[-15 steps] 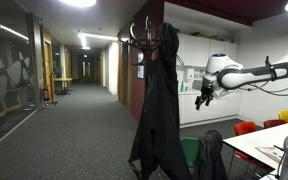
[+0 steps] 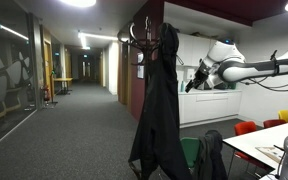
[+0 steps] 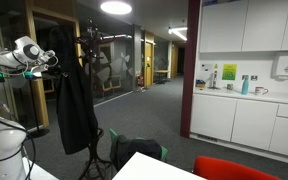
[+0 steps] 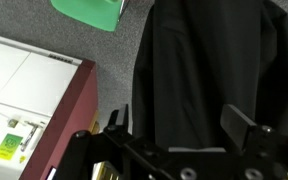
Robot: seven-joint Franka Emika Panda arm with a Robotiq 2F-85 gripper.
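A long black coat (image 2: 160, 115) hangs on a dark coat stand (image 2: 142, 42) in exterior view 1. My gripper (image 2: 191, 86) is up in the air to the right of the coat's upper part. In the wrist view the black cloth (image 4: 199, 70) fills much of the picture beyond my gripper. Its two fingers stand wide apart, with nothing held between them. Exterior view 2 has the coat (image 3: 76, 100) beside the arm, and the gripper (image 3: 52, 66) appears close to its upper part. Whether they touch I cannot tell.
A white table (image 2: 259, 143) with red and yellow chairs stands at the right. A green chair (image 4: 96, 10) with a dark garment over it is near the stand. White cabinets (image 3: 229, 120) line the kitchenette wall. The corridor floor (image 2: 74, 130) is clear.
The arm has risen from a lower pose, and the gripper has moved up and slightly left in exterior view 1. Coat and stand look unmoved.
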